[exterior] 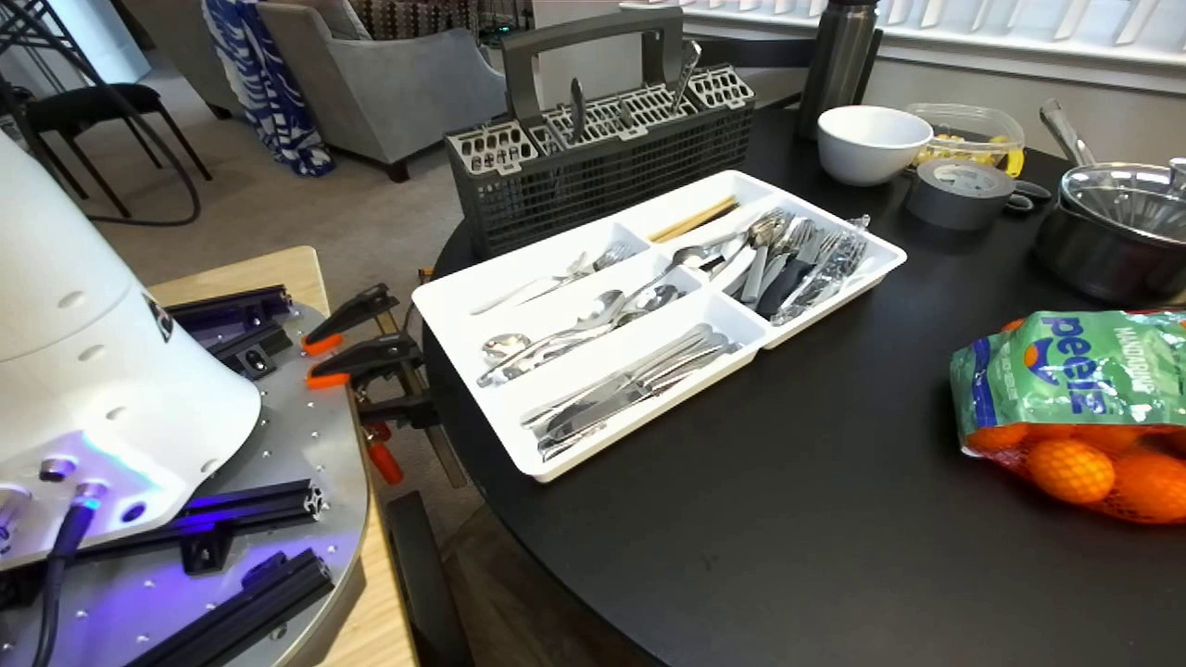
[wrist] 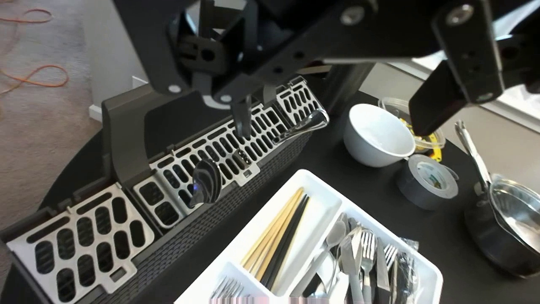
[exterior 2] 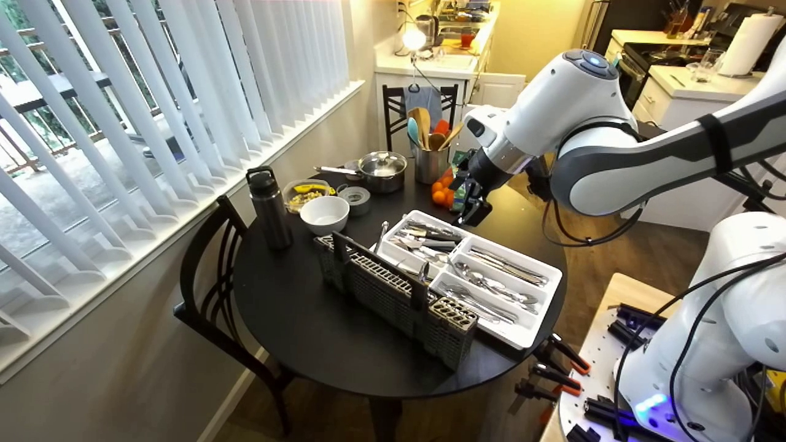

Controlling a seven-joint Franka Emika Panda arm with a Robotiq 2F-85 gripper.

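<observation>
In the wrist view my gripper is open, its two dark fingers wide apart with nothing held between them. Exterior view 2 has the gripper (exterior 2: 475,212) above the table, near the tray's far end. The grey dishwasher cutlery basket (exterior: 606,161) stands beside the white cutlery tray (exterior: 469,291). A metal spoon, bowl end up, and a shiny metal handle (wrist: 303,126) stick up from the basket's slotted top. Chopsticks (wrist: 276,235), forks, spoons and knives lie in the tray's compartments.
A white bowl (exterior: 874,144), a roll of grey tape (exterior: 958,195), a lidded pot (exterior: 1117,239) and a dark bottle (exterior: 836,67) stand around the far side. A bag of mandarins (exterior: 1078,411) lies to the right. The table's front (exterior: 778,534) is bare.
</observation>
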